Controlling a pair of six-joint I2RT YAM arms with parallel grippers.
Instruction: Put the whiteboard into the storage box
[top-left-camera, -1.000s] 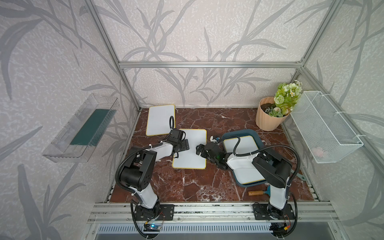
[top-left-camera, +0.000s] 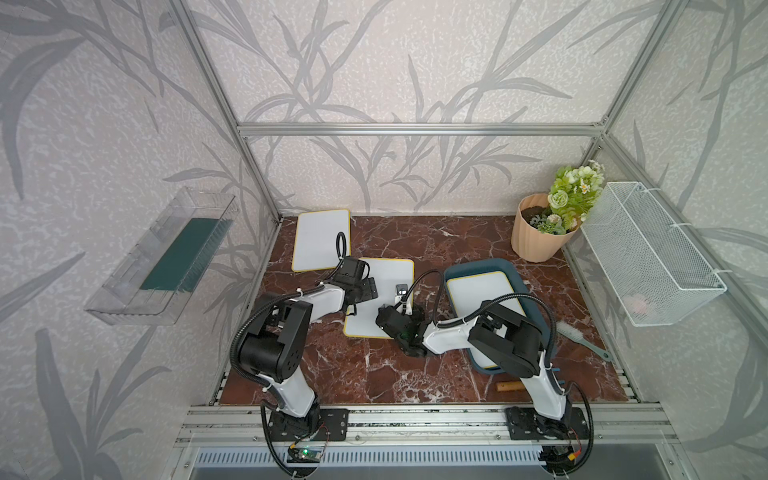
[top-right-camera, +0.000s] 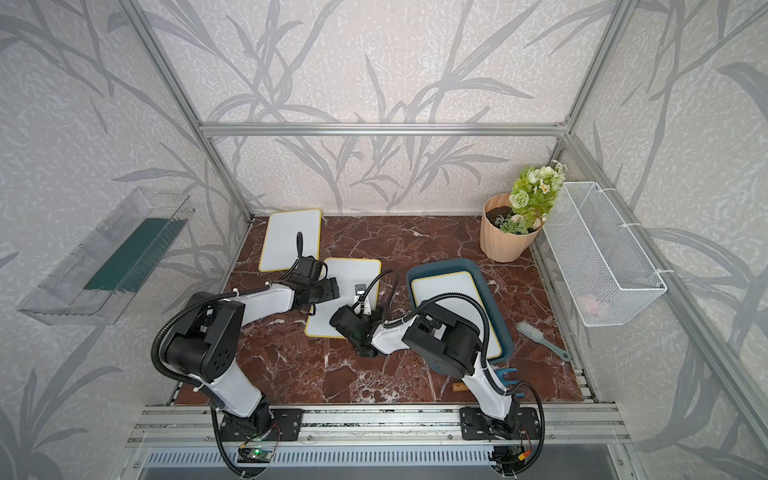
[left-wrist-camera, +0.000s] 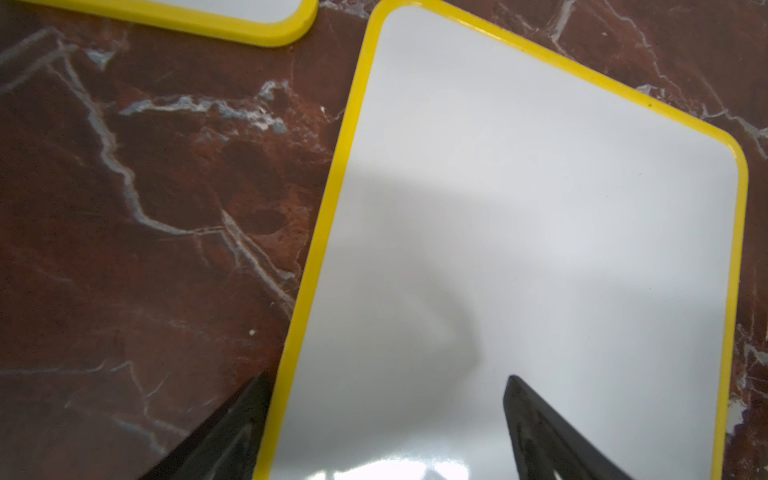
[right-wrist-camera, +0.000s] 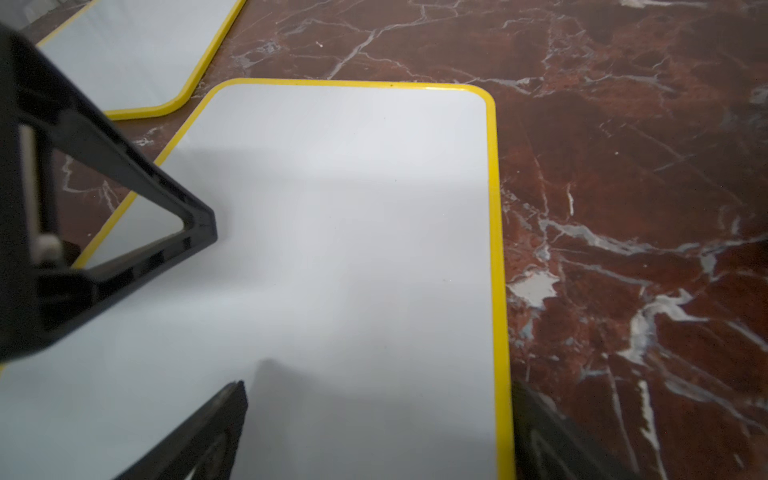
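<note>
A white whiteboard with a yellow rim (top-left-camera: 382, 276) lies flat on the table between my two arms. My left gripper stands part open over its left edge, one finger beyond the yellow rim and the other above the white face. Over the right edge, my right gripper is open, its fingers on either side of the yellow rim. Whether any finger touches the board cannot be told. The blue storage box (top-left-camera: 489, 264) sits to the right, with another whiteboard (top-left-camera: 484, 284) inside and my right arm across part of it.
Another whiteboard (top-left-camera: 321, 240) lies at the back left. A flower pot (top-left-camera: 537, 240) stands at the back right. A brush (top-left-camera: 588, 342) and a wooden-handled tool (top-left-camera: 510, 385) lie near the box. The table's back middle is clear.
My right gripper has moved left and toward the front, turning as it went, and now reaches farther over the board. The board has shifted very slightly. My left arm has hardly moved.
</note>
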